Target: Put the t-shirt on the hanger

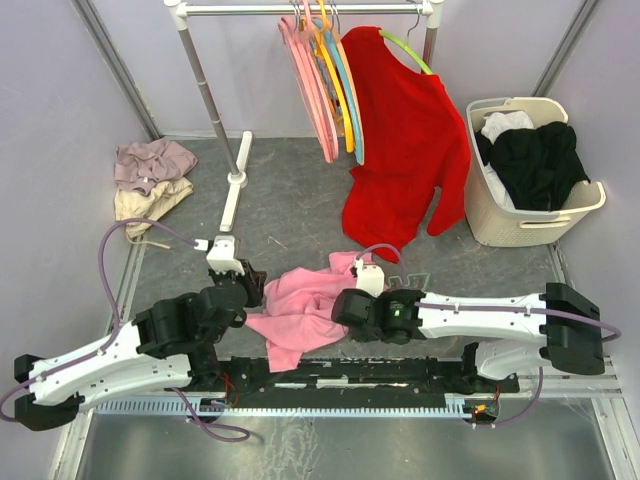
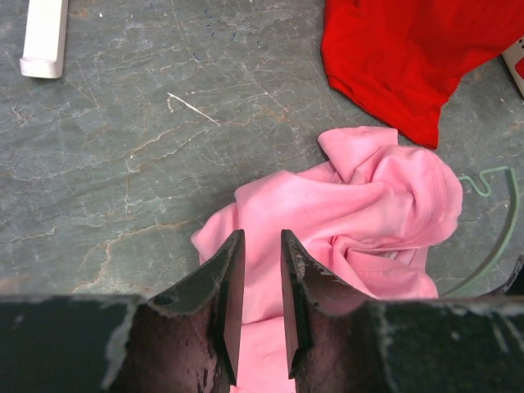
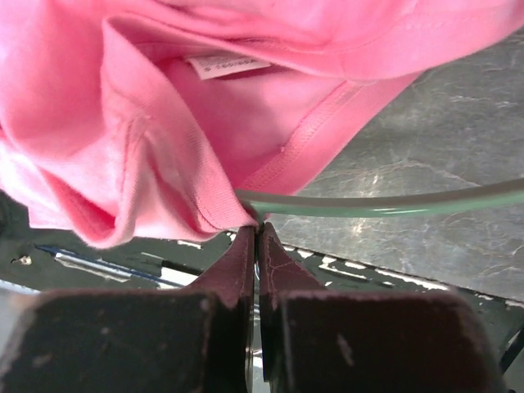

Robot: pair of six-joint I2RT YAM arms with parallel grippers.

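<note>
The pink t-shirt [image 1: 310,300] lies crumpled on the floor between my two arms. A green hanger [image 3: 393,205] enters it at an edge near a white tag [image 3: 228,65]; the part inside is covered by cloth. In the right wrist view my right gripper is shut, its tips where that edge and the hanger meet. Whether cloth or hanger is pinched there cannot be made out. My left gripper is partly open above the shirt's left part, pink fabric showing through the gap. From the top, the hanger's far end [image 1: 418,281] shows right of the shirt.
A red garment [image 1: 405,140] hangs from the rack [image 1: 300,9] beside several coloured hangers [image 1: 335,85]. At the right stands a basket [image 1: 530,225] of clothes; folded clothes [image 1: 150,180] lie at the left. Bare floor [image 1: 290,205] separates the shirt from the rack.
</note>
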